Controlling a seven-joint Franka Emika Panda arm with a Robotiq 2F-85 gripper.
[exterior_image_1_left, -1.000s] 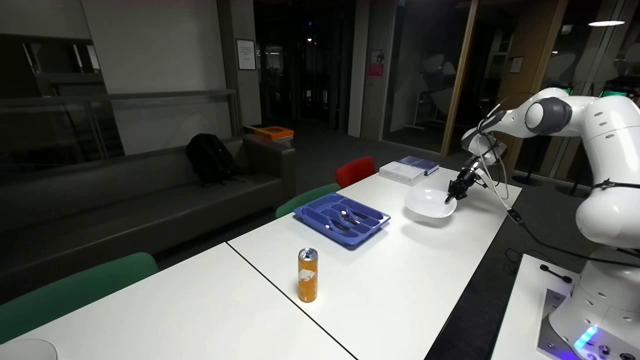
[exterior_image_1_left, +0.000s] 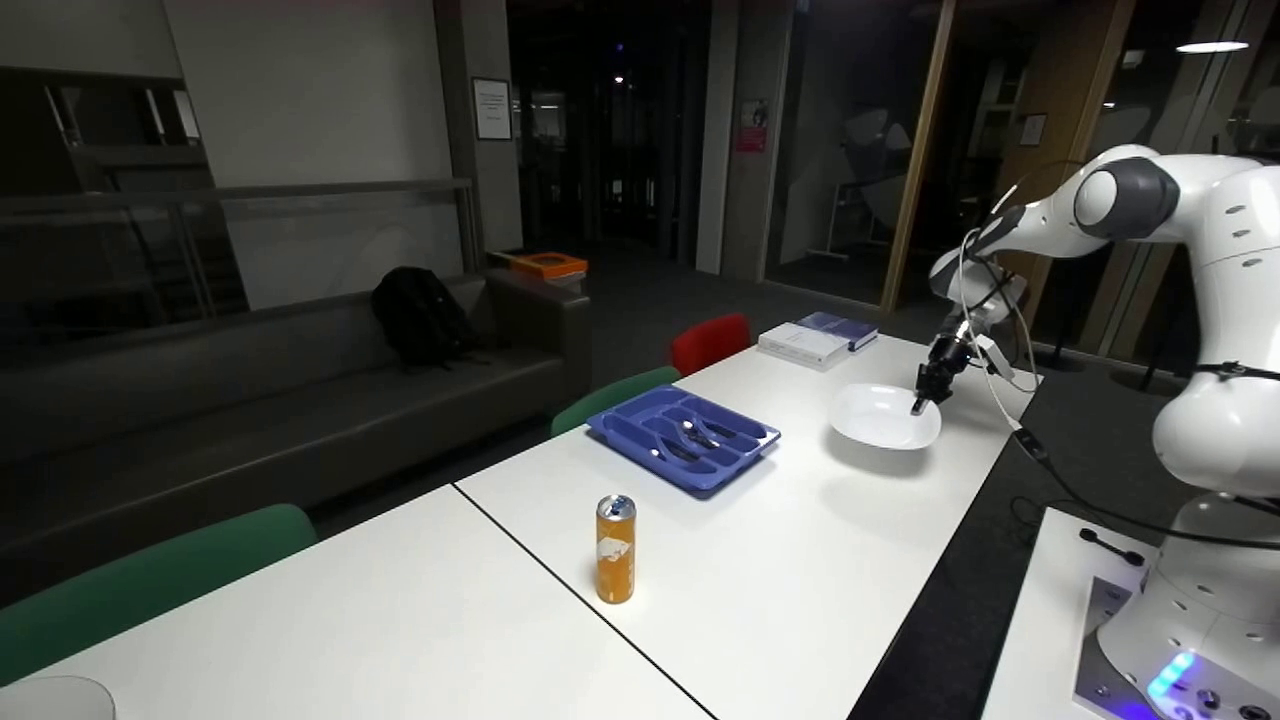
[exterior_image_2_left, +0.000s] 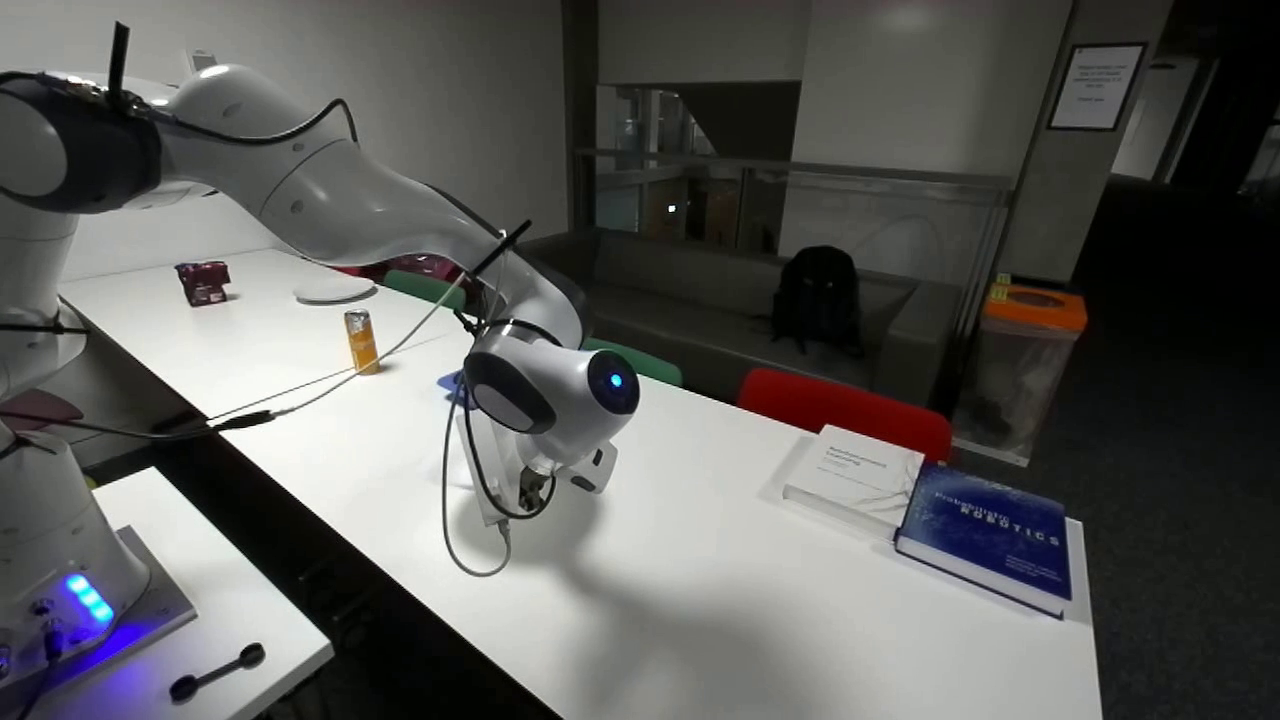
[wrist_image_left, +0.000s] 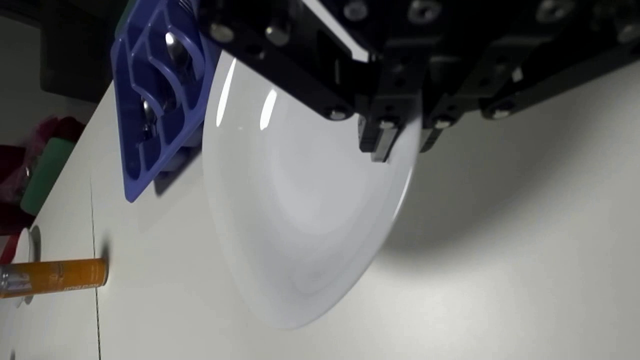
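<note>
A shallow white dish (exterior_image_1_left: 882, 420) hangs a little above the white table, its shadow falling below it. My gripper (exterior_image_1_left: 921, 402) is shut on the dish's rim on the side toward the arm. In the wrist view one fingertip (wrist_image_left: 382, 146) lies against the inside of the dish (wrist_image_left: 312, 180), while the other is outside the rim. The dish looks slightly tilted there. From the other exterior side, the arm's wrist hides the dish and the fingers.
A blue cutlery tray (exterior_image_1_left: 624, 434) with utensils lies to the dish's left. An orange can (exterior_image_1_left: 615, 550) stands nearer the table seam. Two books, one white (exterior_image_2_left: 852, 478) and one blue (exterior_image_2_left: 984, 532), lie at the far end. The front table area is clear.
The dish, held in my gripper, has shifted right in exterior view 1, away from the blue tray and toward the table's right edge. Tray, can and books have not moved.
</note>
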